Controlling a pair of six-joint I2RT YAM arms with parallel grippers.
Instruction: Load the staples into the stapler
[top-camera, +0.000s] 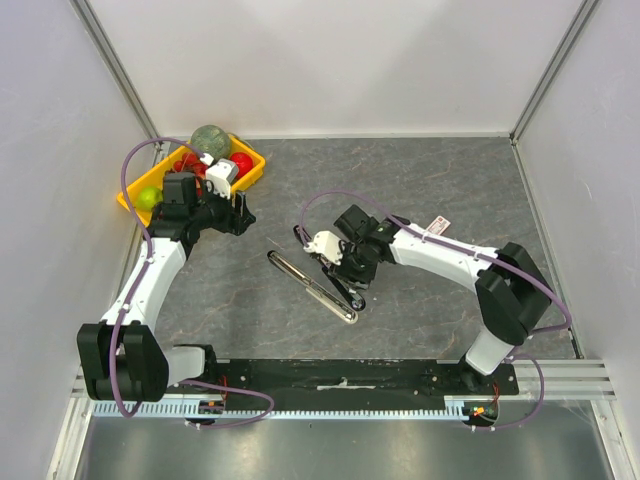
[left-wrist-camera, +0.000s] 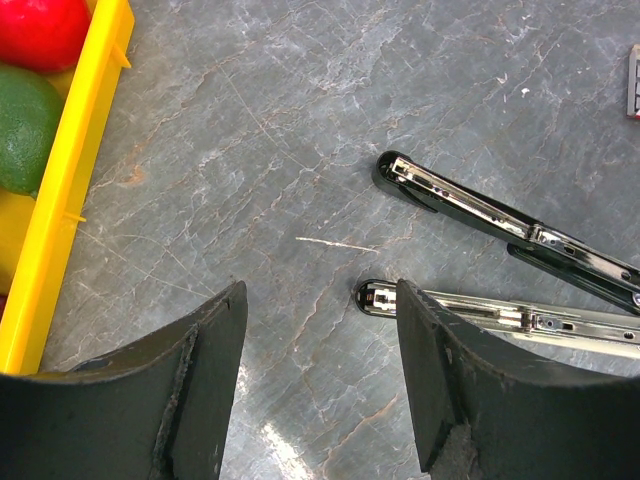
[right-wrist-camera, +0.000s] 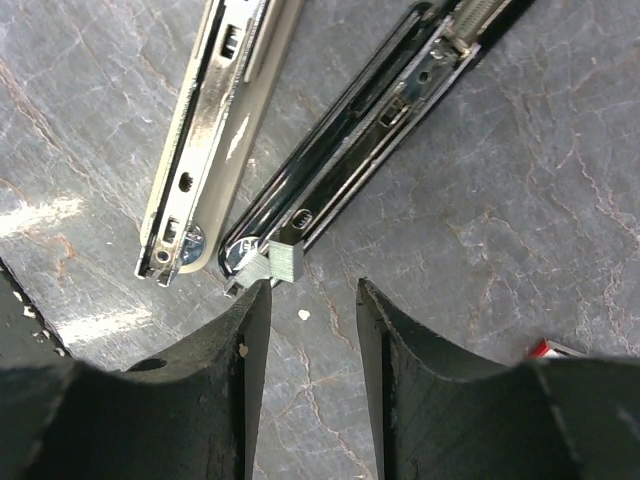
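Two long staplers lie opened out on the grey table: a black one (left-wrist-camera: 470, 210) and a pale cream-sided one (left-wrist-camera: 520, 318), their metal tracks facing up. Silver staple pieces (right-wrist-camera: 285, 261) rest at the near end of the black stapler, one tilted against another; whether they sit inside its track I cannot tell. Just beyond that end, my right gripper is open above the table, the staples near its left fingertip and nothing between its fingers. My left gripper (top-camera: 242, 222) hovers open and empty by the yellow bin, left of both staplers.
A yellow bin (left-wrist-camera: 85, 150) of toy fruit stands at the back left. A small red-and-white box (top-camera: 437, 225) lies right of the staplers, behind the right arm. Bare table spreads across the back and the front left.
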